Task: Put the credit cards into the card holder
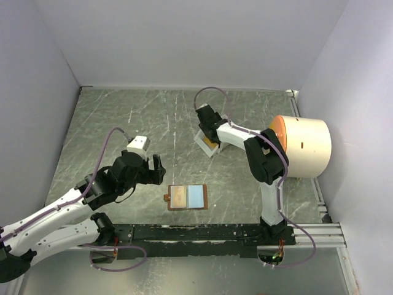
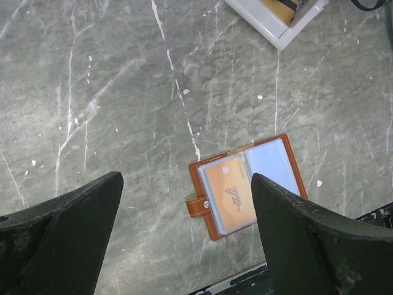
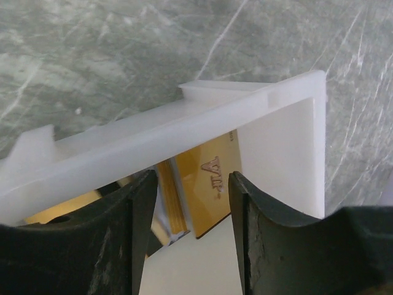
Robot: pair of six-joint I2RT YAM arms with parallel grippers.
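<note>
The brown card holder [image 1: 187,197] lies unfolded near the table's front edge, its two clear sleeves facing up; the left wrist view shows the holder's snap strap [image 2: 198,206] too. Farther back is a white box [image 1: 203,145] with several cards in it, partly covered by my right arm. A gold card [image 3: 212,178] leans inside the box. My right gripper is at the box, fingers apart, with the gold card showing in the gap; contact with it cannot be made out. Above and left of the holder, my left gripper [image 1: 156,169] stands open and empty.
A large cream cylinder [image 1: 309,147] with an orange end stands at the right, close to my right arm. Bare grey marble table [image 1: 141,110] stretches across the back left and between the box and the card holder.
</note>
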